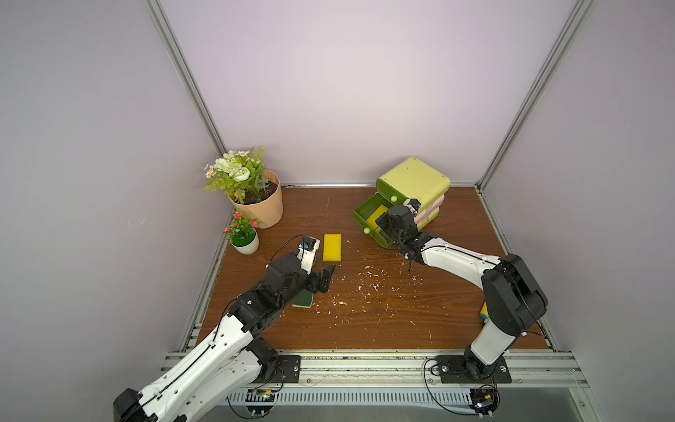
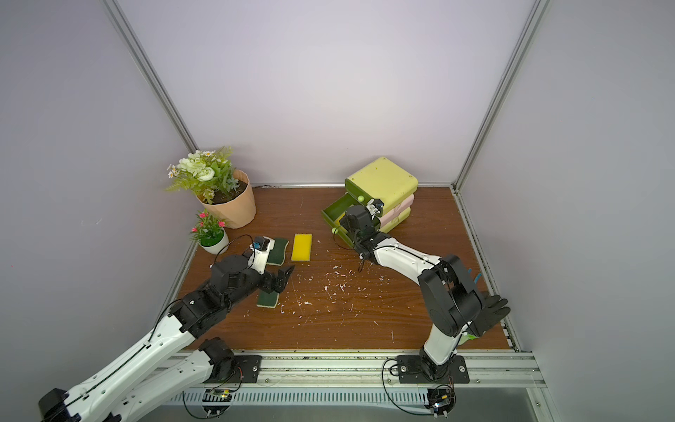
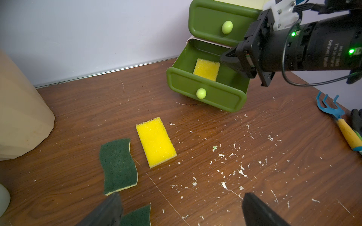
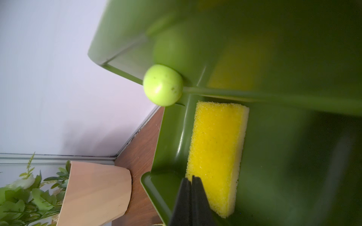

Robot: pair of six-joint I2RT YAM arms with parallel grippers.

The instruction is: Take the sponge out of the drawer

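The yellow sponge (image 4: 216, 150) lies on the floor of the pulled-out green drawer (image 3: 205, 88), toward one side wall. In the left wrist view the same sponge (image 3: 206, 69) shows beyond the drawer's front panel. My right gripper reaches in over the drawer; its fingers are together, with nothing visible between them. They overlap the sponge's near corner in the right wrist view; whether they touch it I cannot tell. My left gripper hangs above the table on the left, fingers wide apart and empty.
Another yellow sponge (image 3: 156, 142) and dark green sponges (image 3: 118, 165) lie on the table. A closed drawer with a round knob (image 4: 162, 85) overhangs the open one. Flower pots (image 1: 263, 204) stand at left, a blue rake (image 3: 331, 107) at right. White scraps litter the middle.
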